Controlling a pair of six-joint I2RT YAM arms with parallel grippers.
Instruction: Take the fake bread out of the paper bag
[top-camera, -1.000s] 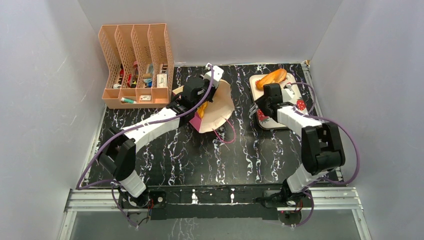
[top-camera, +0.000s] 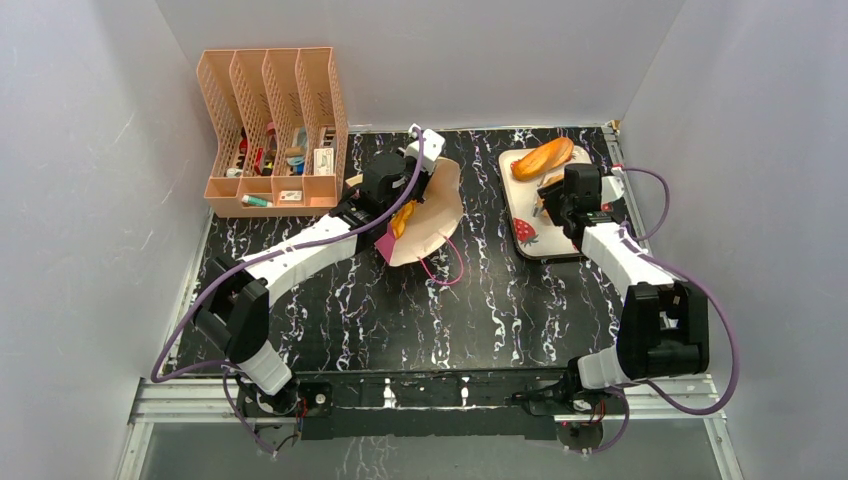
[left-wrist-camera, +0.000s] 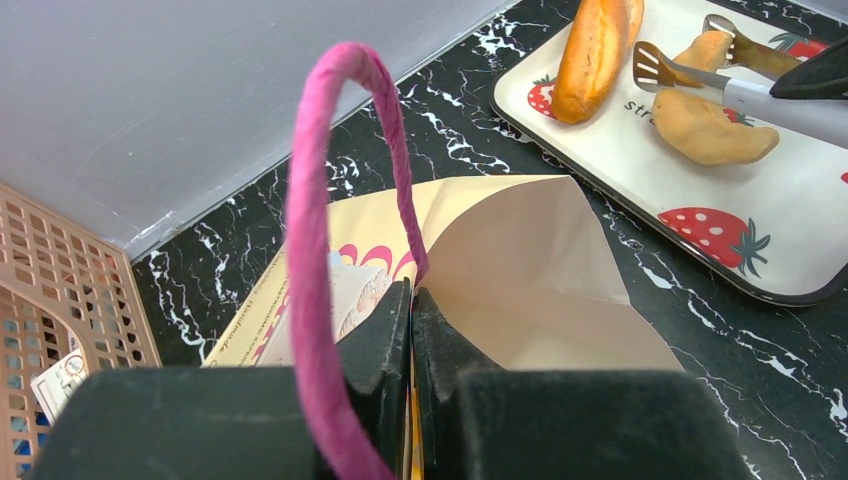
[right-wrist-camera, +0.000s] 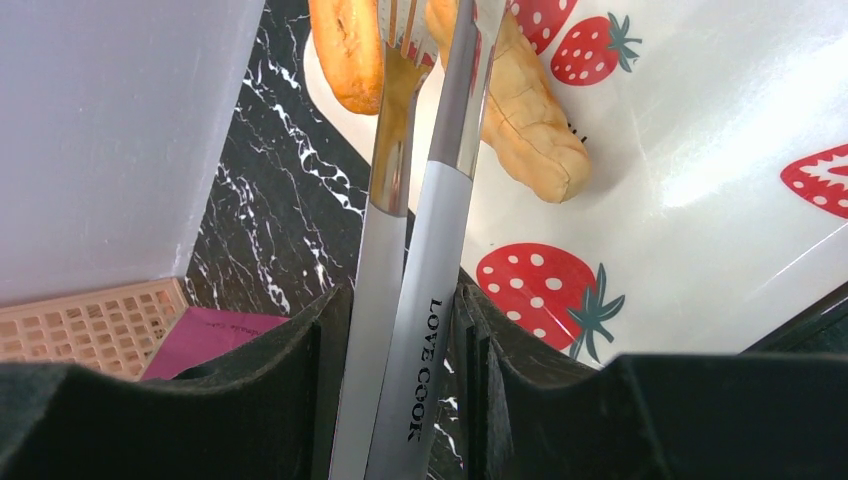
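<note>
The open paper bag (top-camera: 435, 215) stands centre-left with yellow bread (top-camera: 400, 218) inside. My left gripper is shut at the bag's rim, a pink handle (left-wrist-camera: 310, 250) rising beside it. My right gripper is closed around the tongs (right-wrist-camera: 425, 320) over the white strawberry tray (right-wrist-camera: 700, 280). Beneath the tong tips lies a tan bread piece (right-wrist-camera: 530, 140); an orange loaf (right-wrist-camera: 350, 70) is at the tray's back. The left wrist view shows the tong heads above tan bread (left-wrist-camera: 710, 140), apart at either side of it.
A peach organiser (top-camera: 270, 190) with small items stands at the back left. Walls bound the back and sides. The front middle of the marble table (top-camera: 450, 320) is clear.
My right arm has moved right with the tongs, from the tray's left edge to over its middle and right side. The left arm has barely moved.
</note>
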